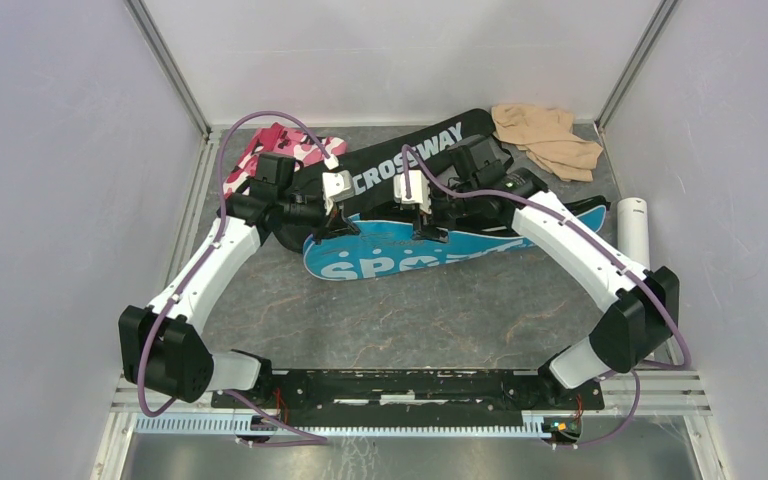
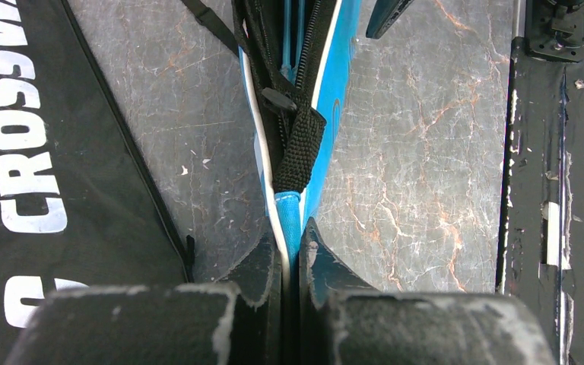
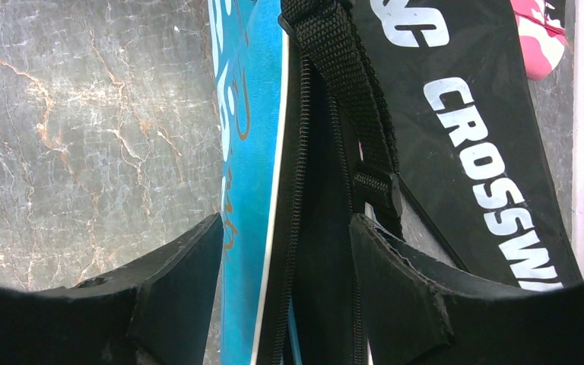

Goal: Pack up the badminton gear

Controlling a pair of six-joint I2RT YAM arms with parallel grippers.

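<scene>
A blue racket bag [image 1: 380,260] with white lettering lies across the middle, its zipped black opening facing up; blue items show inside in the left wrist view. My left gripper [image 1: 345,228] is shut on the bag's end, gripping blue fabric and white piping [image 2: 287,220] below a black strap. My right gripper [image 1: 430,232] is open over the bag's opening, its fingers either side of the zip [image 3: 298,198] and a loose strap [image 3: 357,106]. A black CROSSWAY bag [image 1: 400,150] lies behind.
A pink patterned cloth [image 1: 260,150] is at back left, a tan cloth [image 1: 550,140] at back right, a white roll [image 1: 633,235] by the right wall. The grey floor in front of the bag is clear.
</scene>
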